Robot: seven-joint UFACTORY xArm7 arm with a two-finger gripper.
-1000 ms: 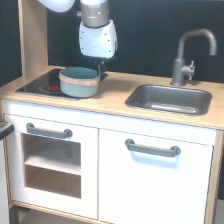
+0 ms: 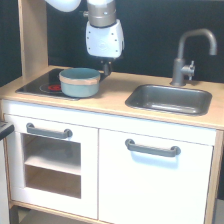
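Observation:
A grey-green pot (image 2: 80, 84) with a tan rim stands at the right part of the black stove top (image 2: 44, 83). The white gripper (image 2: 105, 70) points downward just behind and to the right of the pot, its dark fingers close to the rim. At this size I cannot make out whether the fingers touch the pot or how far apart they are.
A grey sink (image 2: 170, 98) is set into the wooden counter (image 2: 116, 93) on the right, with a dark faucet (image 2: 188, 62) behind it. Below are two white cabinet doors, the left one with a window (image 2: 53, 168). Bare counter lies between pot and sink.
The arm and gripper have shifted a little to the right. The pot looks almost unmoved, perhaps a touch to the right.

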